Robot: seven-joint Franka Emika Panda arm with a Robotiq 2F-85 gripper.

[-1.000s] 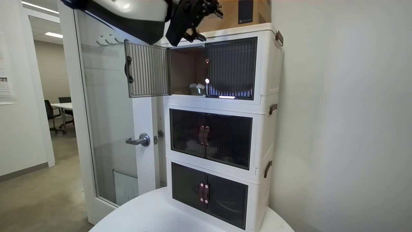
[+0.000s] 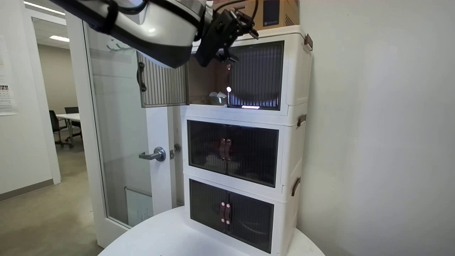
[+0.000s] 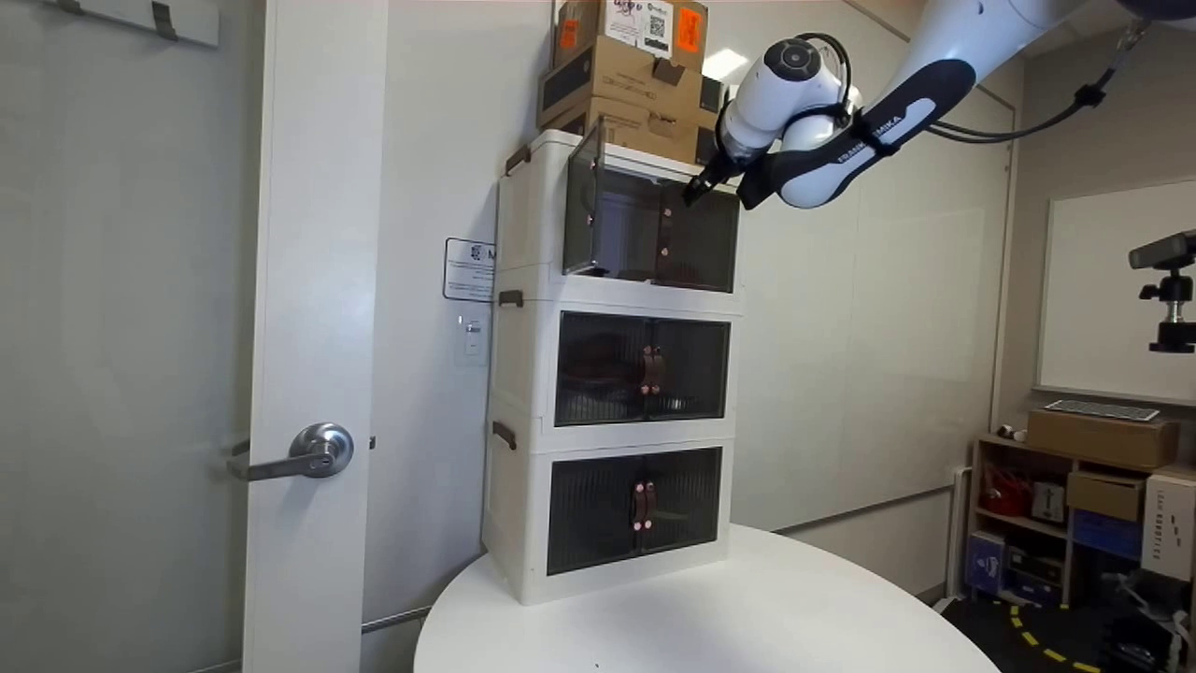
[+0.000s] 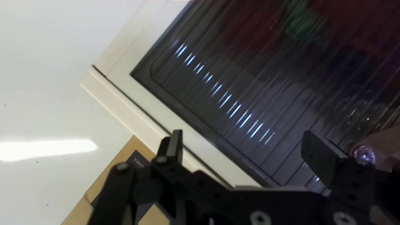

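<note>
My gripper [image 2: 243, 46] is open and empty, in front of the top unit of a white cabinet [image 2: 294, 72]. Behind it is that unit's right door [image 2: 258, 76], dark and ribbed, which stands closed. The left door [image 2: 164, 81] is swung wide, and through the gap a small clear container [image 2: 218, 99] shows on the shelf. In the wrist view my two fingers [image 4: 175, 146] spread across the cabinet's top edge and the dark panel [image 4: 232, 97]. A brown handle with a shiny stud [image 4: 363, 154] appears beside the right finger, apart from any grip.
Cardboard boxes [image 3: 645, 84] are stacked on the cabinet's top, close to the arm. The middle doors [image 3: 645, 370] and bottom doors [image 3: 635, 510] are closed. A round white table [image 3: 684, 617] carries the cabinet, its front part bare.
The gripper has moved right and down, from over the open left compartment to the right door's upper part. Both top doors stand about the same as a second ago.
</note>
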